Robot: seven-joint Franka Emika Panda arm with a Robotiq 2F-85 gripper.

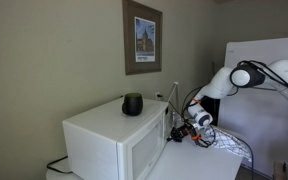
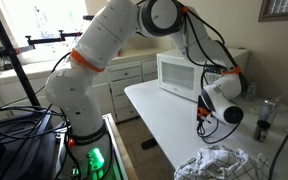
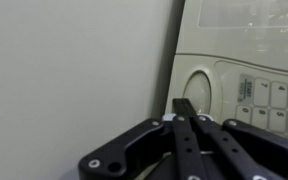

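Note:
A white microwave stands on the white table, its front turned toward my arm. In the wrist view its control panel fills the right side, with a keypad and a pale oval button. My gripper is shut, with nothing visible between its fingers. Its tips overlap the lower part of the oval button in that view; whether they touch it I cannot tell. From the other side, my gripper is close to the front of the microwave, low over the table.
A dark mug sits on top of the microwave. A crumpled cloth lies on the table, and a dark canister stands near the wall. Much of the table's surface before the microwave is bare.

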